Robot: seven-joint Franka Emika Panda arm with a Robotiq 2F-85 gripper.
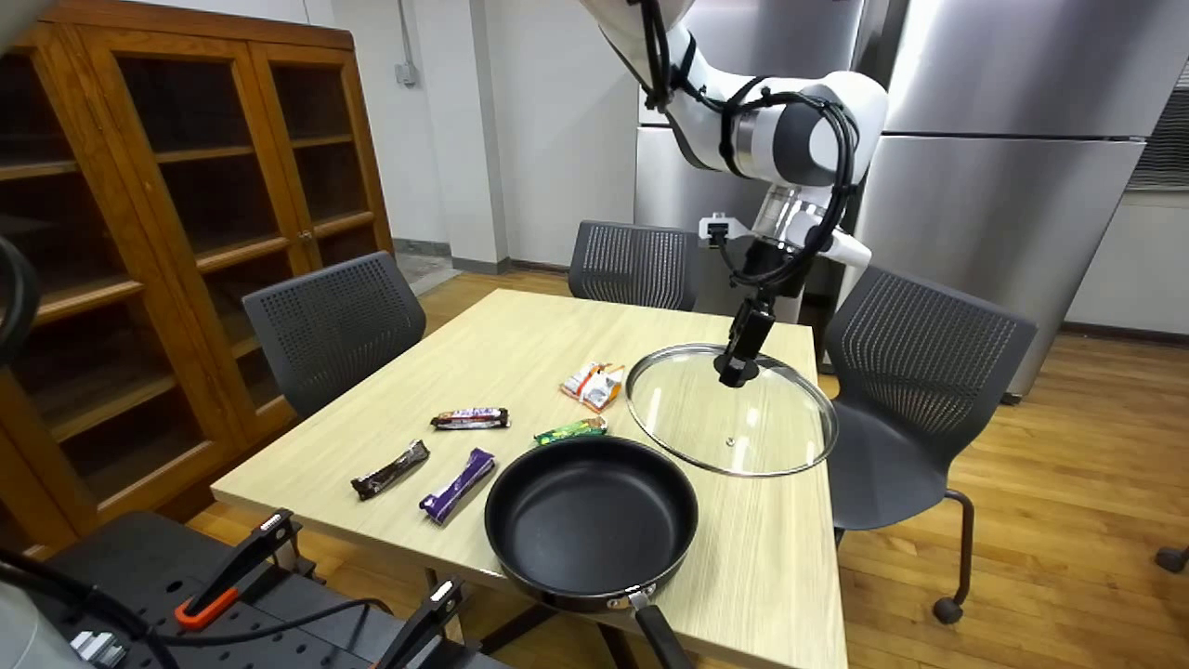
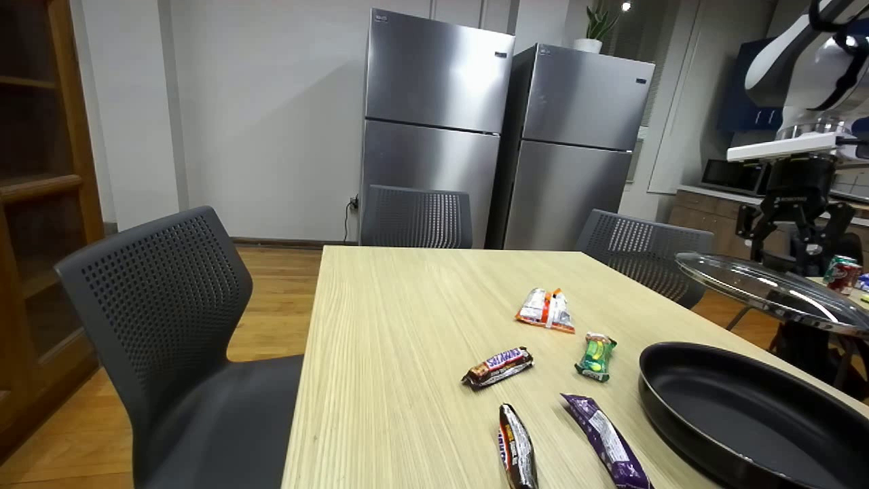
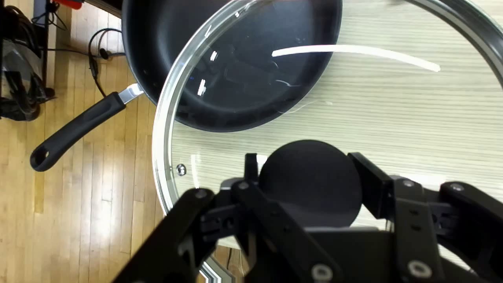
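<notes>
My gripper [image 1: 738,370] is shut on the black knob [image 3: 311,186] of a round glass lid [image 1: 730,440] with a metal rim. In exterior view 2 the lid [image 2: 774,285] hangs tilted above the table, apart from the pan. The black frying pan [image 1: 591,513] sits empty at the table's near edge, its handle [image 1: 659,637] jutting past that edge. Through the clear glass in the wrist view, part of the pan [image 3: 226,113] shows beneath the lid.
A purple bar [image 1: 457,486], a dark bar [image 1: 390,469], another wrapped bar [image 1: 470,418], a green packet [image 1: 570,430] and an orange-white packet [image 1: 593,386] lie left of and behind the pan. Chairs surround the table [image 1: 502,346]; its far left is clear.
</notes>
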